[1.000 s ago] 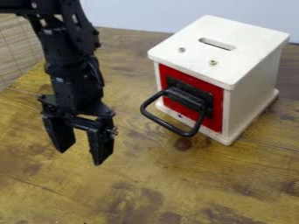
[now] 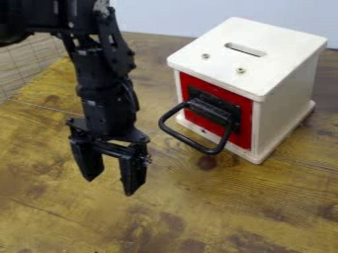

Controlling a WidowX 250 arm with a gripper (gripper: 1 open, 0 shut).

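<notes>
My black gripper [image 2: 110, 170] hangs low over the wooden table at the left, its two fingers apart with nothing between them. To its right stands a white wooden box [image 2: 290, 109] with a slot in the top, a red front panel [image 2: 196, 85] and a black loop handle [image 2: 196, 142] that sticks out toward the gripper. The gripper is apart from the handle, to its left and somewhat lower in the view.
The wooden table [image 2: 251, 222] is clear in front and to the right. A beige mat or mesh [image 2: 24, 64] shows at the far left edge, and a pale wall is behind.
The gripper has moved a little to the right and slightly down in the view. The box and its handle have not moved.
</notes>
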